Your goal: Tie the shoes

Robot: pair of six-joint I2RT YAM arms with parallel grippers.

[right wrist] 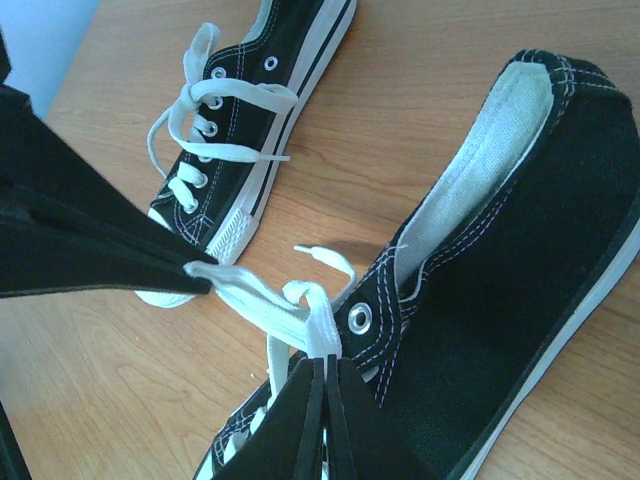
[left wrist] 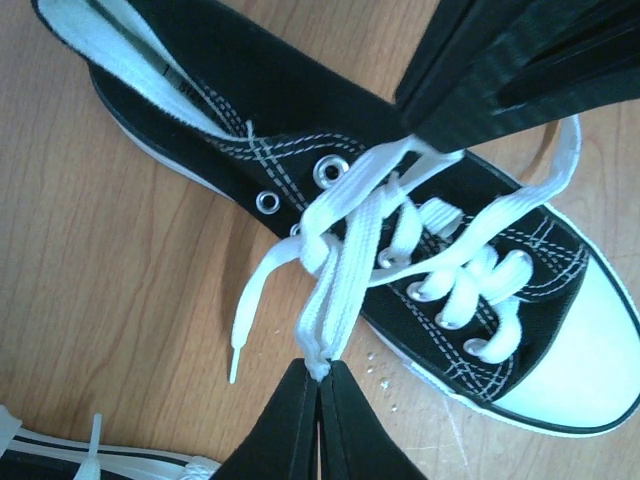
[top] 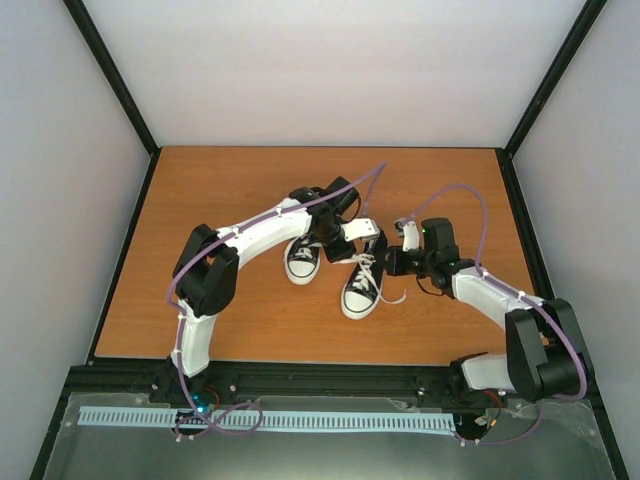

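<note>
Both black-and-white canvas shoes stand on the table; the right-hand shoe (top: 357, 303) lies under both grippers, its laces crossed over the tongue. In the left wrist view my left gripper is shut on the end of a white lace loop (left wrist: 345, 285), pulled out past the shoe's side. My right gripper is shut on white lace (right wrist: 322, 333) at its fingertips, on the shoe's opposite side. Between the two grippers the lace meets in a knot over the upper eyelets. One loose lace tail (left wrist: 245, 310) hangs toward the other shoe.
The other shoe (right wrist: 240, 130) stands close on the left, its lace tied in a bow. Another lace end (top: 397, 299) trails on the wooden table (top: 250, 325) right of the toe. Open tabletop lies around both shoes.
</note>
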